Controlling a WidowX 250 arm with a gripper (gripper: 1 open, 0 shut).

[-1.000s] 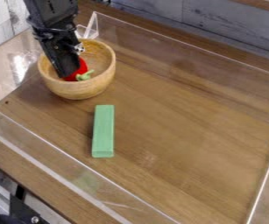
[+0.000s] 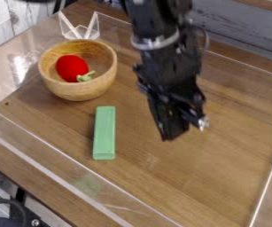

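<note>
The black arm reaches down from the top of the camera view, and my gripper hangs over the middle-right of the wooden table, shut with no object visible in it. A wooden bowl at the upper left holds a red object with a bit of green. A mint-green block lies lengthwise on the table, left of my gripper.
The wooden table is clear at the lower right and on the far right. Pale edges border it, and black cables show at the bottom left corner.
My gripper has moved from over the bowl at the upper left to the middle-right of the table. The bowl and its red object are now uncovered; the green block has not moved.
</note>
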